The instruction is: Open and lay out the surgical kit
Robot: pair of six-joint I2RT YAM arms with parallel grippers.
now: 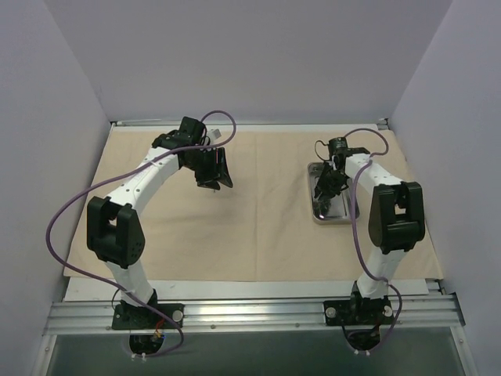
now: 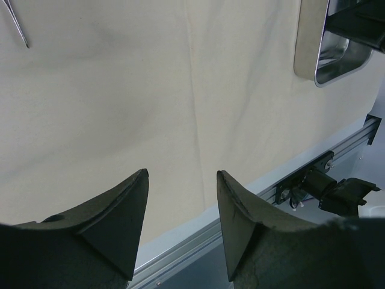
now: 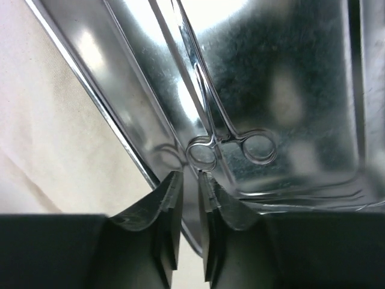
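A steel tray sits at the right of the cream cloth. A scissor-like instrument with ring handles lies inside it. My right gripper is over the tray's near corner by the rings, open a narrow way with nothing visibly held. My left gripper stands open above bare cloth at the centre-left. A thin metal instrument lies on the cloth in the upper left of the left wrist view.
The cream cloth is largely clear in the middle and front. A metal rail runs along the front edge, and grey walls surround the table.
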